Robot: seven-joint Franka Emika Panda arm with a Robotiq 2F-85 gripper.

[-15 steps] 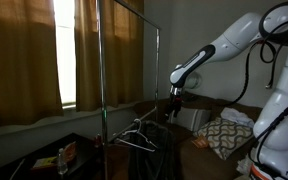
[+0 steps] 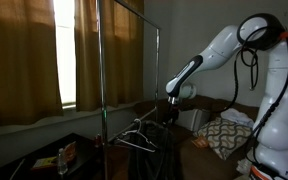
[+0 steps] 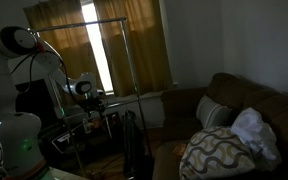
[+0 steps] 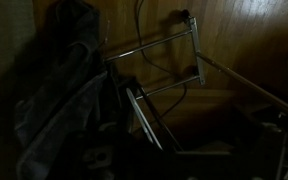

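Note:
My gripper (image 2: 171,111) hangs at the end of the arm, above and to the right of a dark garment (image 2: 152,158) on a clothes rack. In the wrist view the gripper is open, its dark fingers wide apart at the bottom. Nothing clearly shows held between them, though the view is very dim. A pale hanger (image 2: 140,131) sits at the top of the garment. From above, the dark cloth (image 4: 59,105) lies left of the gripper, and the rack's metal base (image 4: 197,50) shows beyond.
The rack's upright pole (image 2: 103,75) stands left of the arm. A brown sofa (image 3: 189,104) with a patterned pillow (image 3: 216,152) and a white cloth (image 3: 256,135) lies to the side. A dark table (image 2: 29,165) holds small items. Wood floor (image 4: 244,30) is bare near the base.
The arm has shifted slightly down, and the forearm has changed its slant slightly. The garment and rack look unmoved.

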